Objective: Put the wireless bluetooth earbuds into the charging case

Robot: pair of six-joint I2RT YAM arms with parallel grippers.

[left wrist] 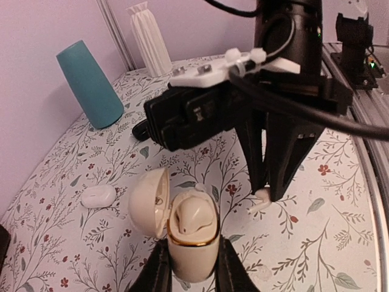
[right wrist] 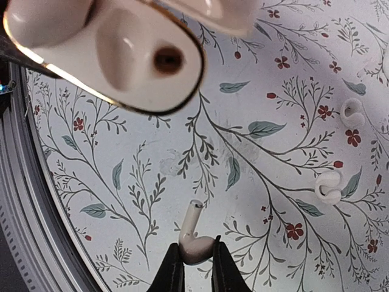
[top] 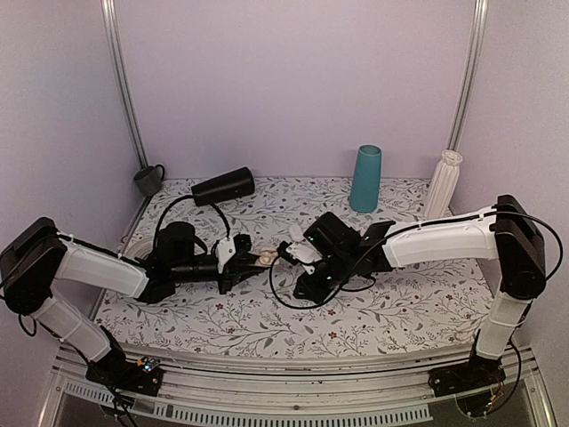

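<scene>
My left gripper is shut on the white, gold-rimmed charging case (left wrist: 194,260), whose lid (left wrist: 146,202) stands open. Held clear of the table, the case (right wrist: 137,58) shows a hollow with a dark hole at its end in the right wrist view; its far part is cut off by the frame. Between the fingertips of my right gripper, which is shut, sits a white earbud (right wrist: 196,246) with its stem pointing up and away. The earbud (left wrist: 261,201) is apart from the case, to its right in the left wrist view.
Two small curled white pieces (right wrist: 329,187) lie on the flowered table, and a white oval object (left wrist: 98,196) rests behind the case. Further back stand a teal cup (top: 365,179) and a white vase (top: 442,184); a black cylinder (top: 223,186) lies at back left. The front table is clear.
</scene>
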